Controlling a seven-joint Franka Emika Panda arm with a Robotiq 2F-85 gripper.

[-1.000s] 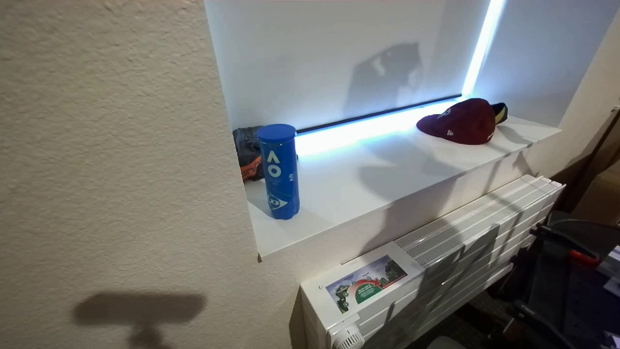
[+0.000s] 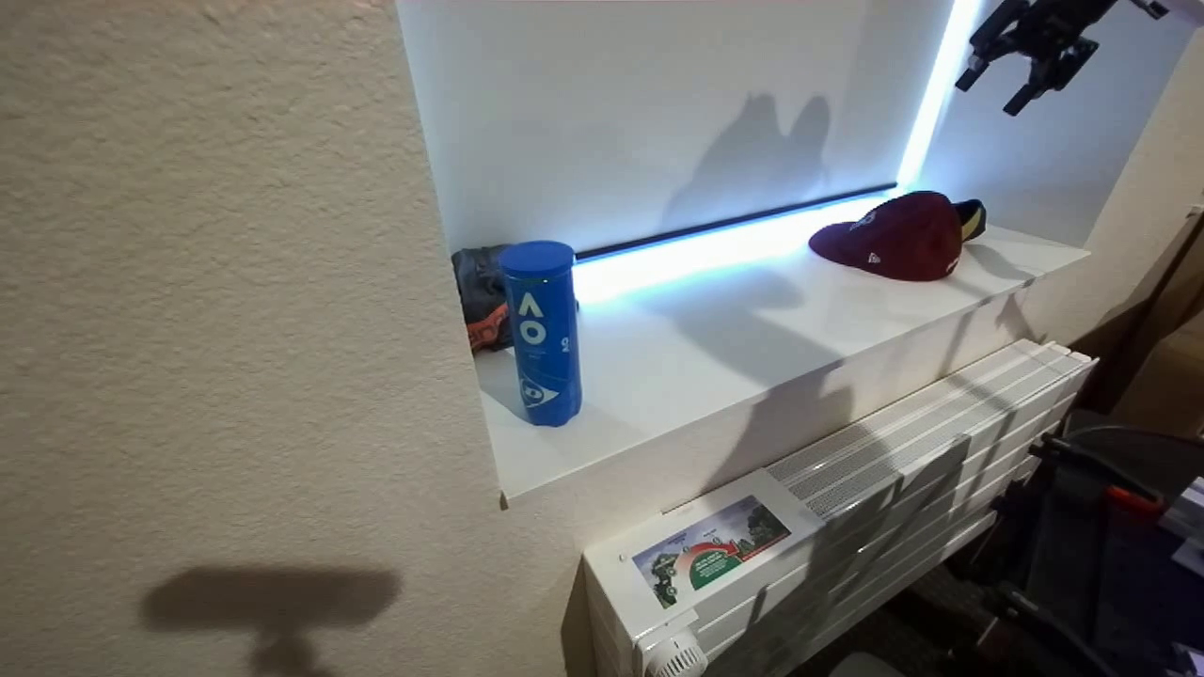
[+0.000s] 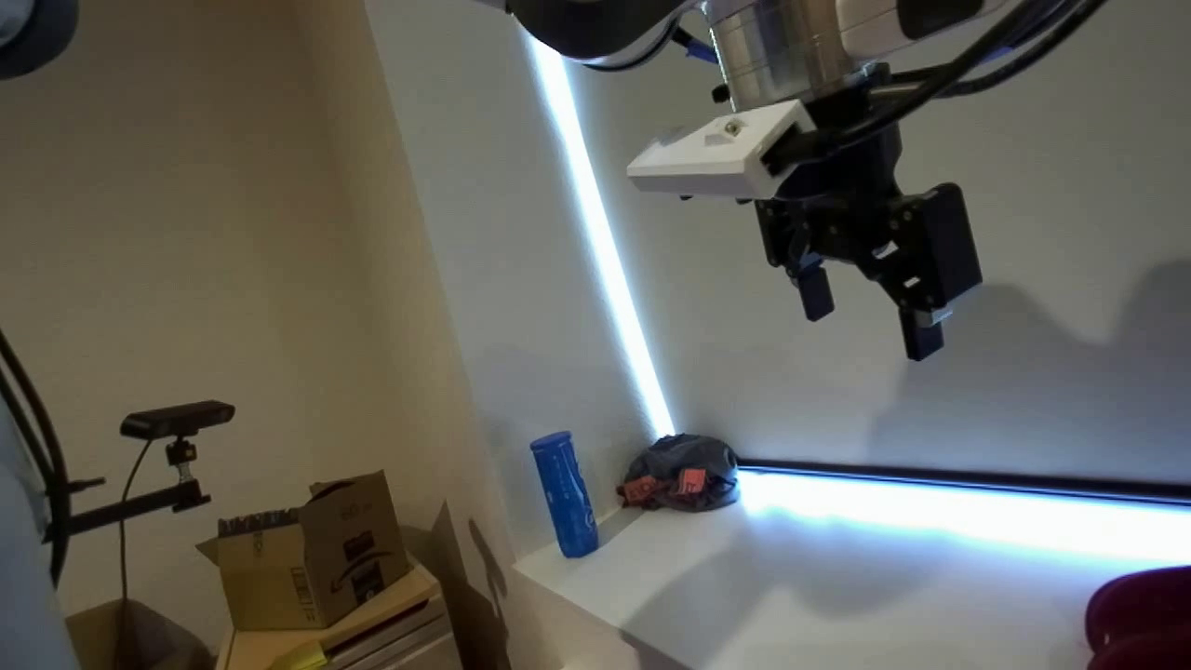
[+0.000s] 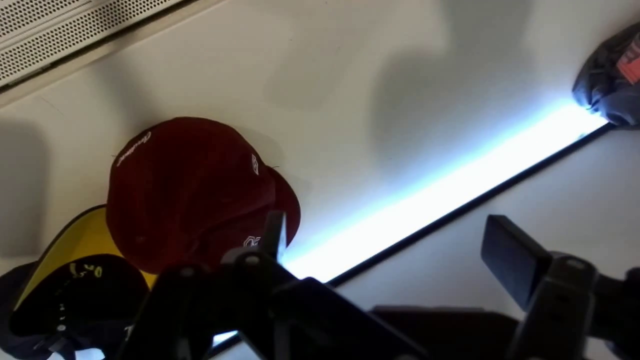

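Above the windowsill hangs my gripper (image 3: 867, 320), open, its two fingers wide apart and nothing between them; exterior view 1 has it at the upper right. Below it lies a dark red cap (image 4: 186, 186), its brim partly behind one finger in the wrist view. Behind the cap is a yellow-and-black item (image 4: 78, 288), partly hidden by the gripper. At the sill's other end stands a blue tube with a lid (image 2: 544, 338), upright. Beside it, against the blind, is a dark crumpled item with orange patches (image 3: 683, 474).
The white sill (image 2: 700, 350) is clear between the tube and the cap. A blind with a dark bottom bar (image 2: 734, 222) closes off the back. Under the sill runs a white radiator (image 2: 903, 451). An open cardboard box (image 3: 318, 553) sits away to the left in exterior view 2.
My gripper has come into exterior view 1 at the upper right, and its shadow on the blind has changed shape. The cap, tube and dark item have stayed put.
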